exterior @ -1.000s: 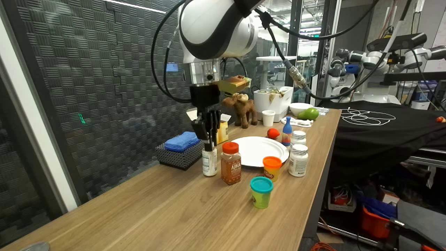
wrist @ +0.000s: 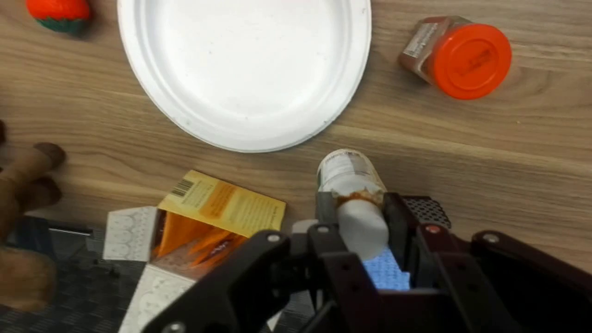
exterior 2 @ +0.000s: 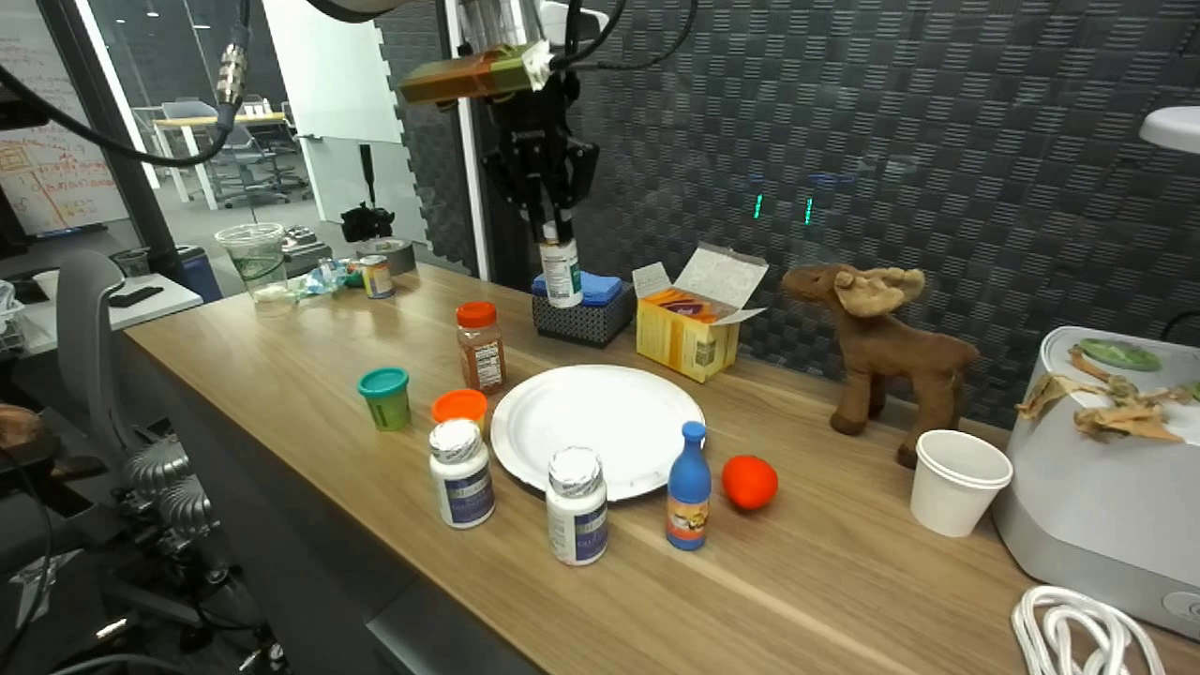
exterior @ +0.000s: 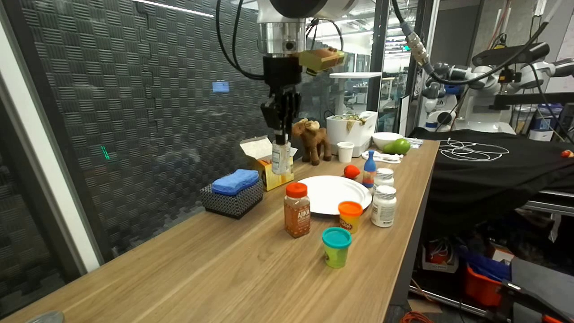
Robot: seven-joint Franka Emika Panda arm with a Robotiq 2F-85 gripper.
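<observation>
A small white-capped bottle with a pale label hangs in the air, my gripper shut on it near its cap. In exterior view 1 the bottle is in front of the open yellow box, well above the table. The second exterior view has the bottle upright below my gripper, with the blue cloth behind it. A white plate lies bare on the table. The red-capped spice jar stands beside the plate.
The yellow box stands with raised flaps; a dark basket holds a blue cloth. Two white bottles, a blue bottle, a toy strawberry and two Play-Doh tubs surround the plate. The table's front left is clear in exterior view 1.
A second ago the bottle was down at table level left of the spice jar. Arm, gripper and bottle have since risen and moved toward the yellow box.
</observation>
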